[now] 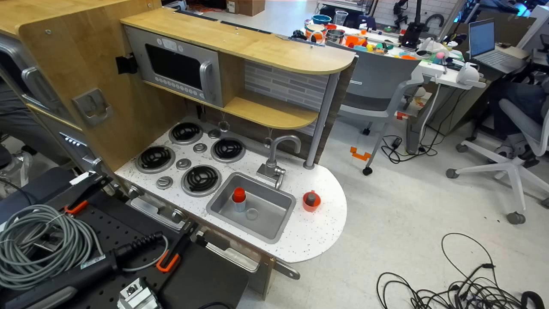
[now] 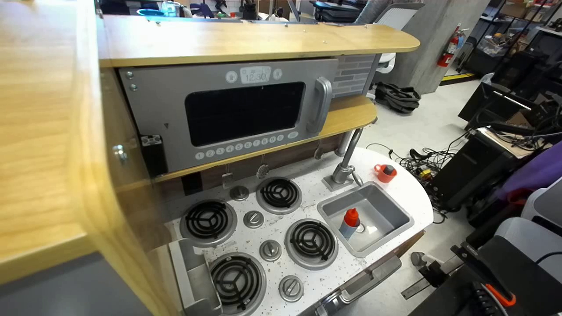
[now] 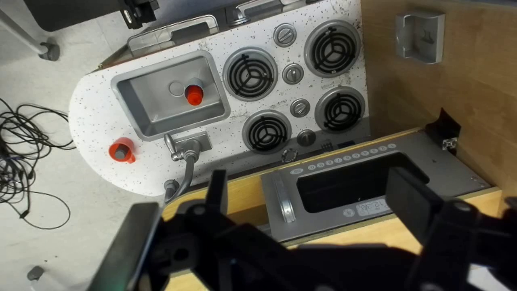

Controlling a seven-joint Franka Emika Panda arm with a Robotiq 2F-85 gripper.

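Only the wrist view shows my gripper, its dark fingers (image 3: 410, 203) spread wide with nothing between them. Beyond that gap is the grey toy microwave (image 3: 317, 225), its door closed. A red-topped cup or bottle with a grey lower part (image 3: 194, 95) stands in the grey sink (image 3: 167, 128), close to the drain. On the rounded end of the white counter (image 3: 92, 109) sits a red mug (image 3: 122, 150) with a dark object inside. My gripper is well away from both. The arm appears in neither exterior view.
A curved faucet (image 1: 280, 141) rises behind the sink. Several black burners (image 1: 200, 178) and grey knobs fill the counter's other half. The wooden shelf (image 1: 272, 110) and side panel (image 1: 67, 67) bound the space above. Counter room is clear around the mug.
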